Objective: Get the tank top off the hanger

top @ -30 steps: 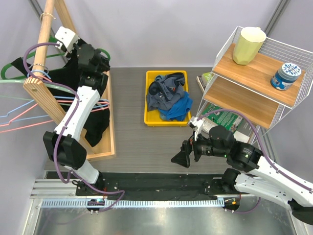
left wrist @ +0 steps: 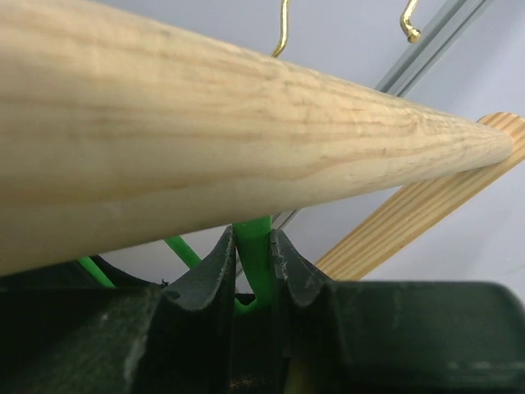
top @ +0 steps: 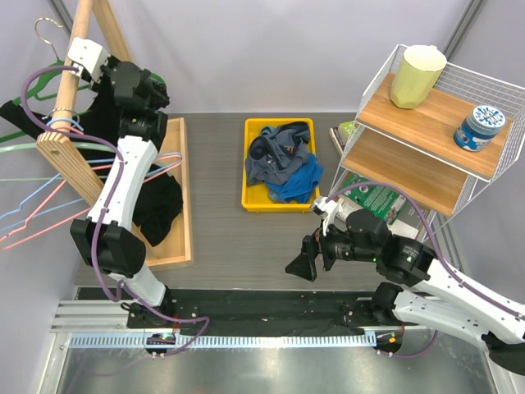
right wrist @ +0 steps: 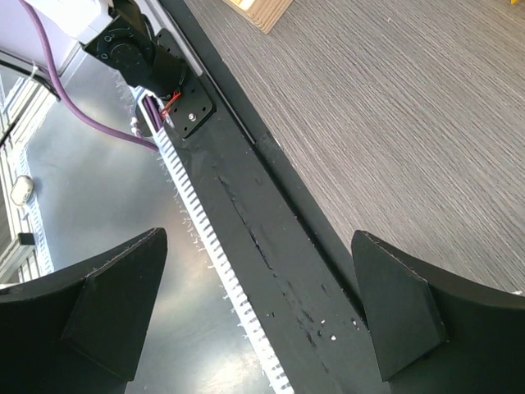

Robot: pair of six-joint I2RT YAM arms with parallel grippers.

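Observation:
A black tank top hangs on a green hanger at the left of the top view, partly hidden behind my left arm. In the left wrist view, my left gripper is closed around the green shoulder of the hanger, just under the wooden rod. The hanger's gold hook shows to the left of the rod in the top view. My right gripper stands open over the front of the table, empty between its fingers.
The wooden rod lies right over my left gripper. Pink and blue hangers hang nearer. Black cloth is in the wooden tray. A yellow bin holds clothes; a shelf stands right. Mid-table is clear.
My left gripper has moved left and slightly up in the top view, and the green hanger with the tank top has shifted and tilted with it. The right arm is nearly still.

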